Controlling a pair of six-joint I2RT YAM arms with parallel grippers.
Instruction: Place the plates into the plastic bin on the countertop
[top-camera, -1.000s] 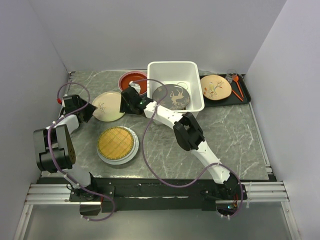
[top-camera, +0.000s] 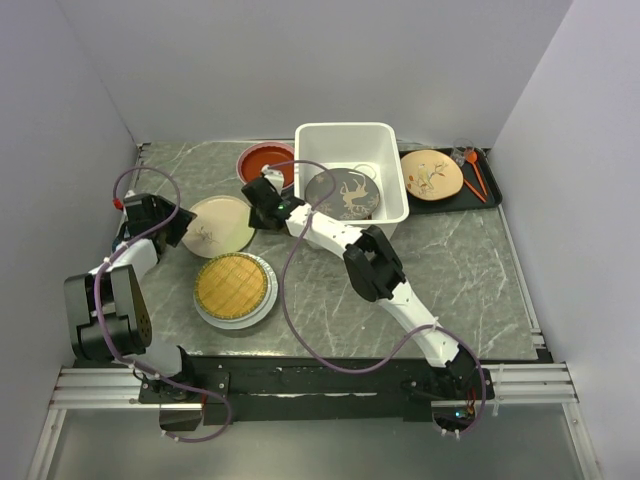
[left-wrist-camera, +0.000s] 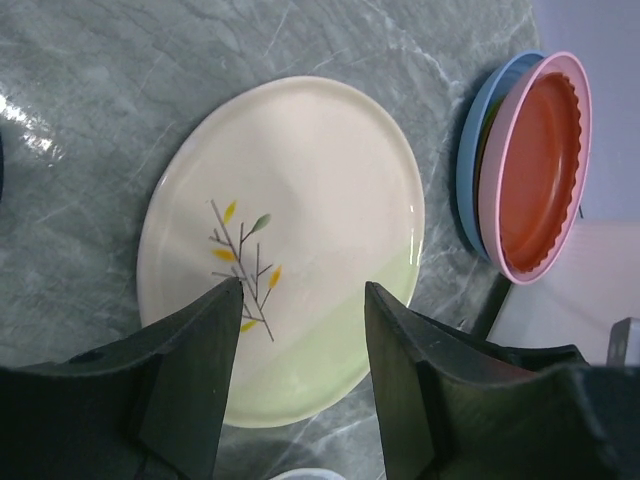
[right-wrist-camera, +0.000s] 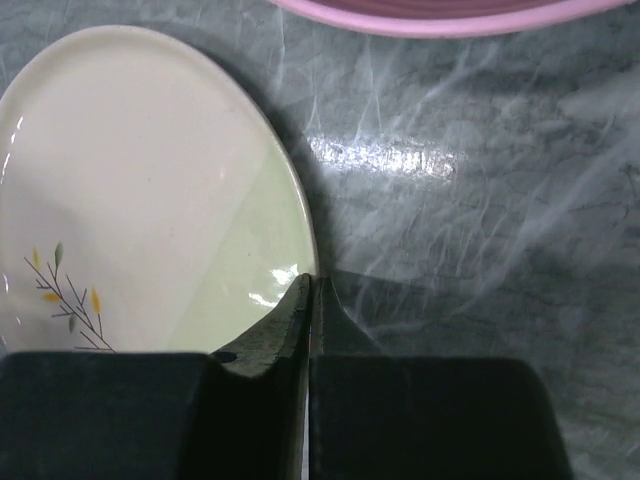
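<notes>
A cream plate with a leaf print and pale green side (top-camera: 212, 226) is held up off the countertop by its right rim, between both arms. My left gripper (top-camera: 178, 228) is open above its left side, the plate showing beneath. My right gripper (top-camera: 254, 224) is shut at the plate's right rim; the rim is between its fingertips. The white plastic bin (top-camera: 345, 137) holds a grey plate with a deer print (top-camera: 342, 195).
A red pink-rimmed dish (top-camera: 262, 159) sits behind, left of the bin. A yellow lattice pie (top-camera: 231, 286) on a plate is in front. A black tray (top-camera: 450, 201) at right holds a patterned plate (top-camera: 432, 175) and red utensils (top-camera: 476, 175). The counter's front right is clear.
The cream plate has shifted slightly down, toward the counter's front, along with small movements of both grippers.
</notes>
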